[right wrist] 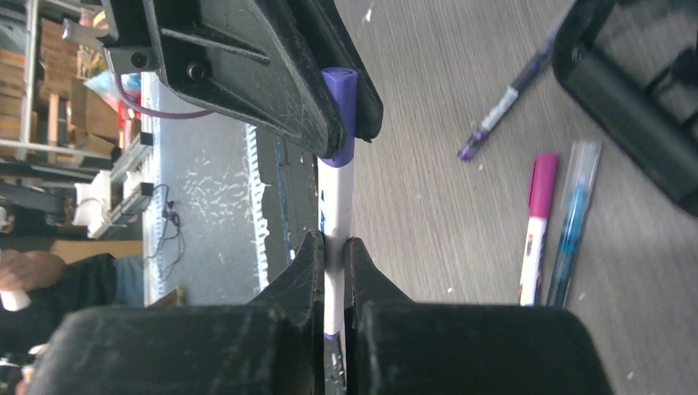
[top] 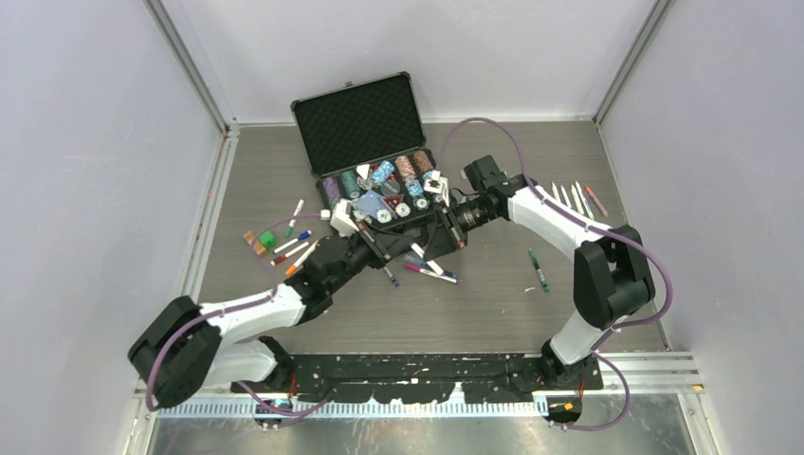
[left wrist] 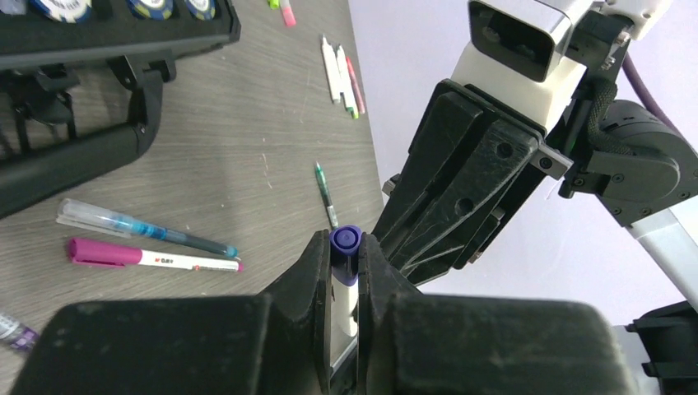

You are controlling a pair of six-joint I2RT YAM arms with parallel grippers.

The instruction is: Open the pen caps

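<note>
Between my two grippers, above the table's middle, is a white pen with a purple cap (right wrist: pixel 344 115). My left gripper is shut on the cap end, whose purple top shows between its fingers. My right gripper is shut on the pen's white barrel (right wrist: pixel 336 202). Below lie a magenta-capped pen (left wrist: pixel 107 251), a clear-capped blue pen (left wrist: pixel 140 226) and a purple pen (right wrist: pixel 502 107).
An open case of poker chips (top: pixel 356 123) stands at the back. More markers (top: pixel 294 246) lie at the left with small blocks, others (top: pixel 578 199) at the right, and a green pen (top: pixel 537 270) lies alone right of centre.
</note>
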